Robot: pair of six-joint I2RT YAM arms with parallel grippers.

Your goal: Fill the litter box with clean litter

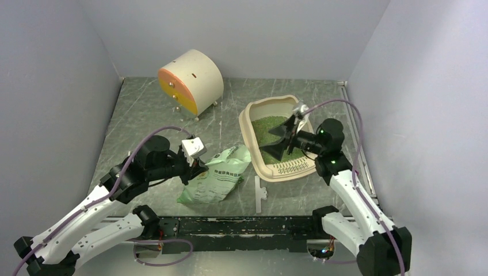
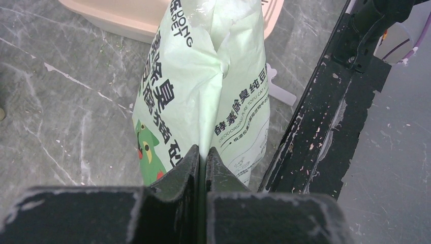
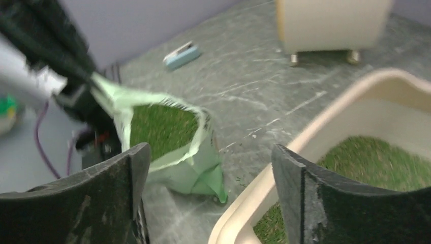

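A pale green litter bag rests on the table left of the beige litter box, which holds a layer of green litter. My left gripper is shut on the bag's folded edge. In the right wrist view the bag is open at the top, with green contents inside. My right gripper is open, nothing between its fingers, over the litter box, facing the bag.
A round cream cabinet stands at the back left. A flat white piece lies on the table in front of the box. Bare table lies between cabinet and bag.
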